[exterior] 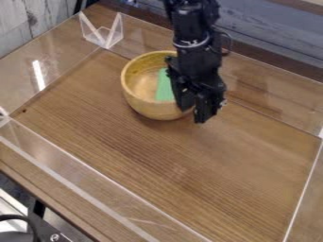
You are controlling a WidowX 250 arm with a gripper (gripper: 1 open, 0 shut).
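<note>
A round tan bowl [142, 93] sits on the wooden table, left of the arm, with a green object [164, 85] inside it, partly hidden by the arm. My black gripper [197, 111] hangs at the bowl's right side, low over or against its rim. Its fingers are dark and overlap, so I cannot tell how far apart they are or whether anything is between them.
A clear plastic piece [104, 28] stands at the back left, and another lies at the left edge. The front and right of the table [190, 189] are bare.
</note>
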